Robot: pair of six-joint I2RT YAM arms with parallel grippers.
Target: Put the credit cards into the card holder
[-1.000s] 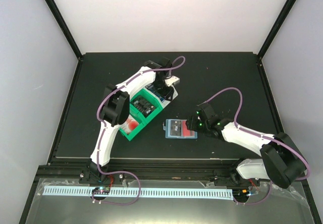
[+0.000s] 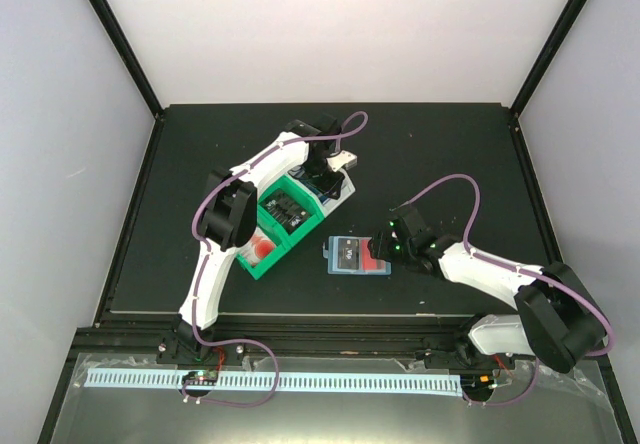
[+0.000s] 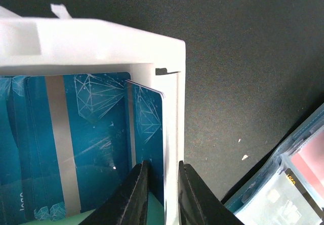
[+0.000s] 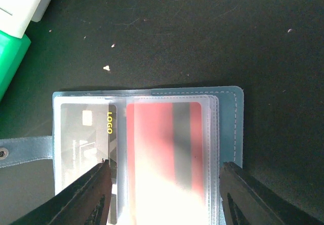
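Note:
A green and white tray (image 2: 306,234) holds cards in compartments. In the left wrist view my left gripper is at the white end compartment, its fingers either side of the edge of an upright blue card (image 3: 147,123) and the white wall beside it; whether they touch is unclear. The blue-grey card holder (image 4: 231,123) lies open right of the tray, a dark card (image 4: 86,139) and a red card (image 4: 167,159) in its clear sleeves. My right gripper is low over it, fingers apart with nothing visibly gripped.
The black table (image 2: 450,144) is clear behind and to the right of the holder. Purple cables run along both arms. Pale walls (image 2: 330,34) surround the table.

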